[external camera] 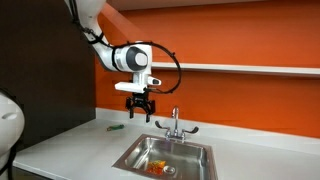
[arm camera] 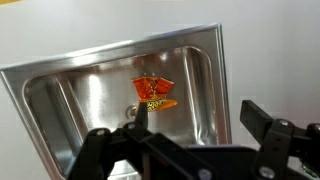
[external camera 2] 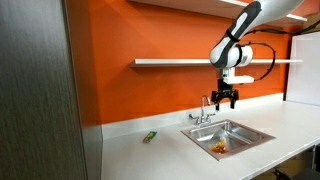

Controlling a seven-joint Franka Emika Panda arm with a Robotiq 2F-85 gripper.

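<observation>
In the wrist view, a red and orange packet [arm camera: 153, 90] lies on the floor of the steel sink [arm camera: 205, 36], beside the drain. Exterior view 1 shows the same orange item [external camera: 156, 167] low in the sink basin. My gripper [external camera: 140, 115] is open and hangs in the air above the sink's left rear part, well clear of the basin. Its two black fingers [arm camera: 265, 120] are spread wide at the bottom of the wrist view, with nothing held between them.
A two-handled faucet [external camera: 176, 130] rises behind the sink. A small green item [external camera 2: 150, 136] lies on the counter [external camera 2: 125, 155] to the left. A white shelf [external camera: 240, 70] runs along the orange wall. Counter on both sides is largely clear.
</observation>
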